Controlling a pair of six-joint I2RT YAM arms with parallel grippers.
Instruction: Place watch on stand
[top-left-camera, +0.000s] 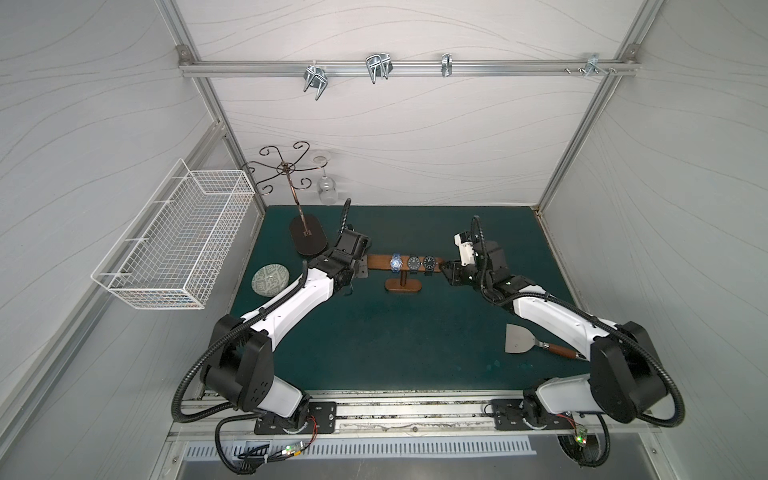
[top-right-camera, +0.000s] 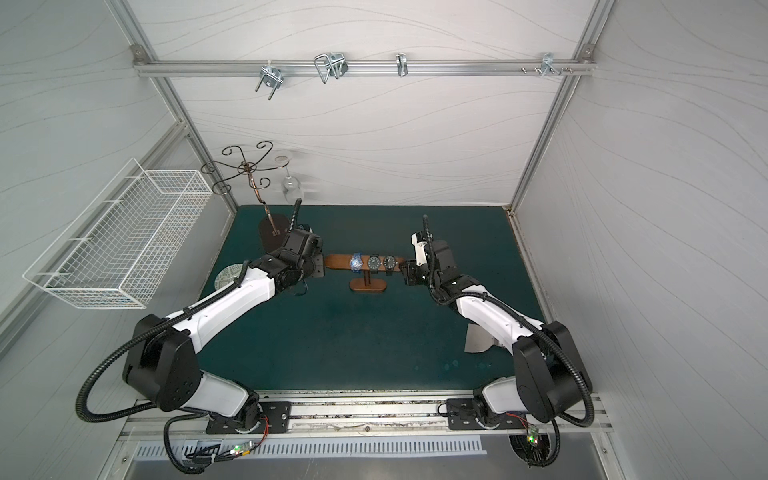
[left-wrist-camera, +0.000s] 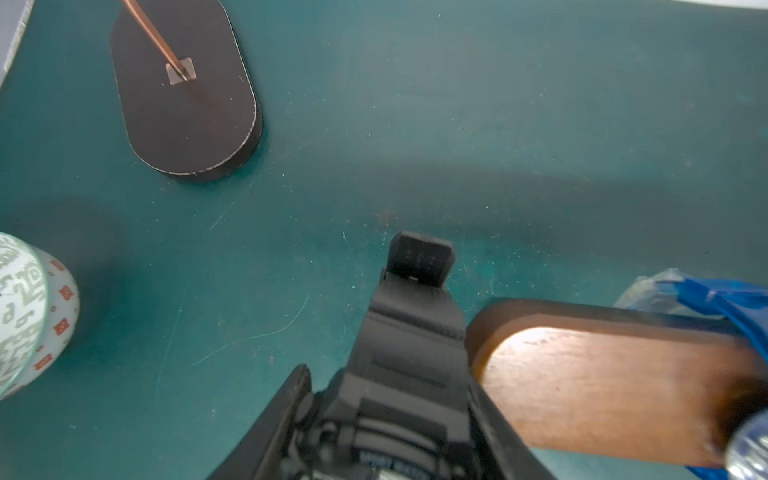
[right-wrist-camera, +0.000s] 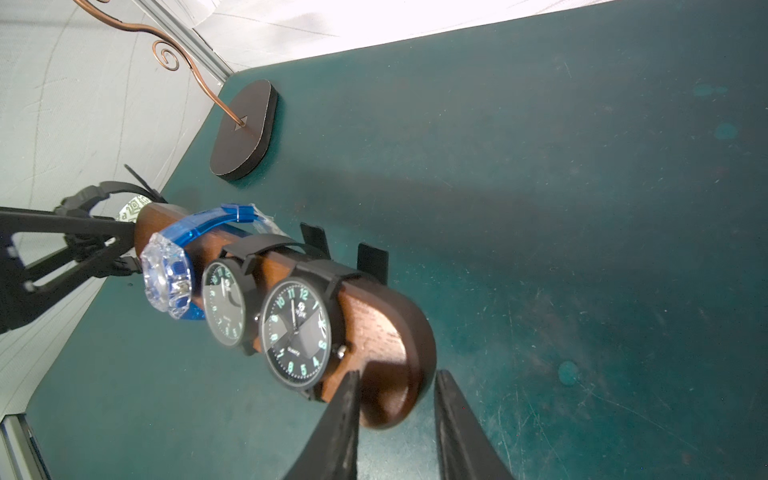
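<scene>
A wooden T-shaped watch stand (top-left-camera: 381, 262) stands mid-table with a blue watch (right-wrist-camera: 166, 272) and two black watches (right-wrist-camera: 296, 328) on its bar. My left gripper (top-left-camera: 360, 265) is at the bar's left end, shut on a black watch strap, which shows as a loop in the right wrist view, beside the bar's end. My right gripper is shut on the bar's right end, its fingertips close around the wood.
A metal tree stand (top-left-camera: 308, 236) with a hanging glass is at the back left, a round tin (top-left-camera: 269, 280) at the left, a spatula (top-left-camera: 520, 337) at the front right. A wire basket (top-left-camera: 172, 240) hangs on the left.
</scene>
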